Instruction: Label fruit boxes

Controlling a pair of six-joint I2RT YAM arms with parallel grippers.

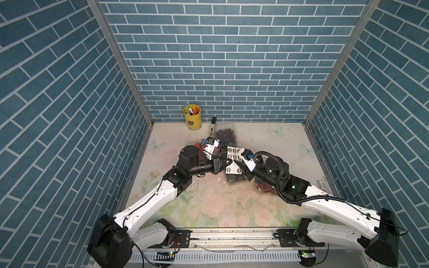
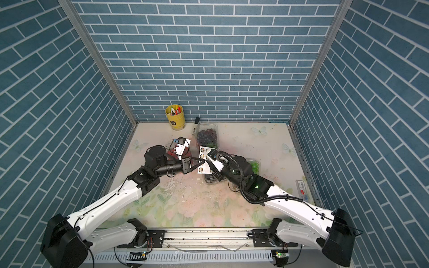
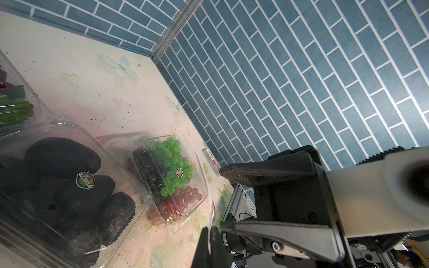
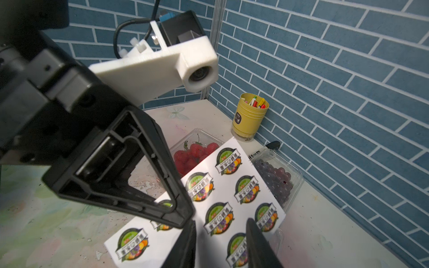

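My left gripper is shut on a white label sheet [image 4: 203,234] and holds it up above the table. Rows of round fruit labels are printed on it, with a bare patch in its lower part. The right gripper reaches in from the right with its fingers [image 4: 257,250] apart, in front of the sheet's printed face. Whether its tips touch a label cannot be made out. In the left wrist view, a box of dark fruit [image 3: 62,187] and a mixed grape box [image 3: 174,178] each show one round label on top.
Behind the sheet stand a box of red fruit [image 4: 194,154] and a box of dark grapes [image 4: 279,178]. A yellow pen cup [image 1: 193,118] and a black marker [image 1: 212,125] lie at the back. The front of the table is clear.
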